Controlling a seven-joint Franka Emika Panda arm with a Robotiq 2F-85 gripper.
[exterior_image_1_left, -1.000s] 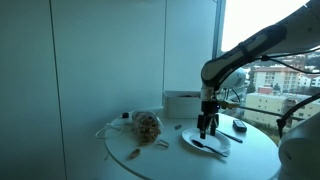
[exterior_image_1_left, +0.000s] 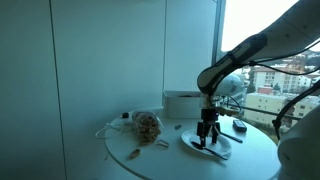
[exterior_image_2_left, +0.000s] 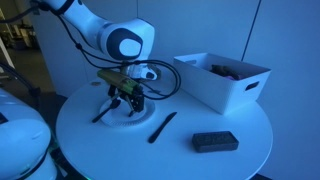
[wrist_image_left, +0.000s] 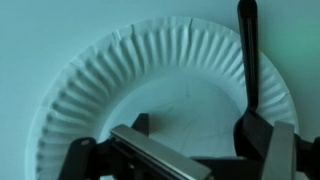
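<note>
A white paper plate (wrist_image_left: 95, 95) with a fluted rim lies on the round table. The black spoon (wrist_image_left: 250, 60) rests on the right part of the plate in the wrist view, its handle crossing the rim. My gripper (exterior_image_1_left: 207, 135) is low over the plate, pointing down, its fingers open. In the wrist view the bowl of the spoon lies close by the right finger (wrist_image_left: 281, 152), partly hidden by the gripper; whether they touch I cannot tell. Exterior view 2 shows the gripper (exterior_image_2_left: 122, 102) above the plate (exterior_image_2_left: 135, 117).
A black knife (exterior_image_2_left: 162, 127) lies beside the plate, and a dark block (exterior_image_2_left: 214, 141) is farther right. Behind them stands a white bin (exterior_image_2_left: 222, 82) with dark things inside. A clear bag (exterior_image_1_left: 147, 125) and small items occupy the table's other side. The table front (exterior_image_2_left: 150, 160) is free.
My gripper has come down closer to the plate over the last second. The plate and the other items on the table look unmoved.
</note>
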